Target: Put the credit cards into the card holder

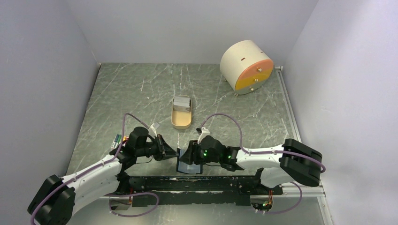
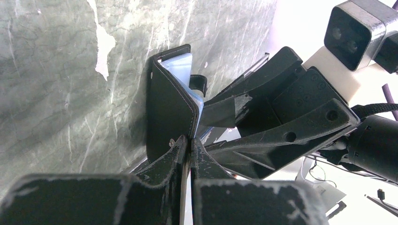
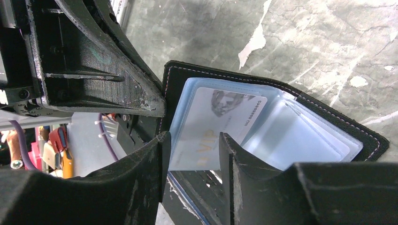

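A black card holder (image 1: 189, 168) with bluish clear sleeves lies open near the table's front edge. Tucked mostly inside one sleeve is a white VIP card (image 3: 225, 119) with a portrait and number; its lower part passes behind my right fingers. My left gripper is shut on the holder's black cover (image 2: 168, 108), at its edge. Over the card's lower end in the right wrist view, my right gripper stands part open, with a clear gap between its fingertips. Whether either finger touches the card cannot be told.
Behind the holder stands a tan tray (image 1: 181, 120) with a stack of cards (image 1: 181, 103) at its far end. A round drawer cabinet (image 1: 246, 66) occupies the back right. Between them the grey marbled table (image 1: 211, 89) is clear.
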